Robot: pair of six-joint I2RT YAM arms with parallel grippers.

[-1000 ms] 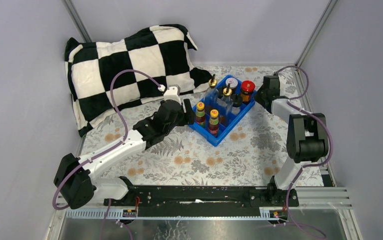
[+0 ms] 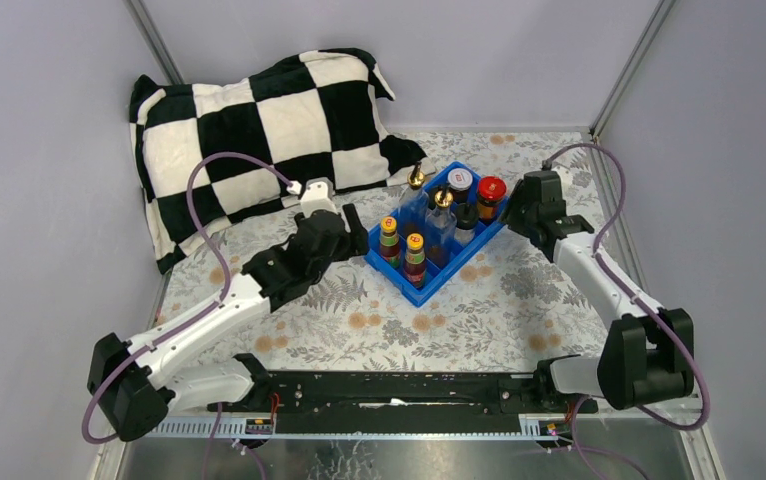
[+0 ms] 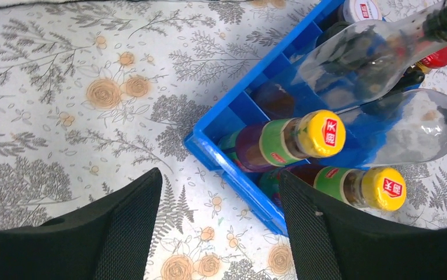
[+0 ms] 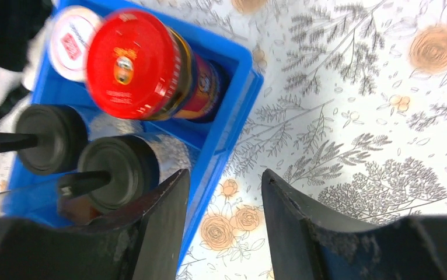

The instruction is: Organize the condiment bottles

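A blue divided tray (image 2: 419, 300) holds the condiments: two yellow-capped bottles (image 3: 320, 133), two tall glass bottles with gold pourers (image 2: 438, 230), a red-lidded jar (image 4: 129, 64), a white-lidded jar (image 4: 74, 41) and black-lidded bottles (image 4: 111, 175). My left gripper hangs open just outside the tray's left corner, nothing between its fingers. My right gripper is open beside the tray's right edge, also empty.
A checkered cushion (image 2: 259, 120) lies at the back left. The patterned tabletop (image 2: 329, 330) is clear around the tray, and walls enclose both sides and the back.
Over the last second the tray with its bottles has shifted toward the front left. My left gripper has drawn back leftward; my right one has moved down-left.
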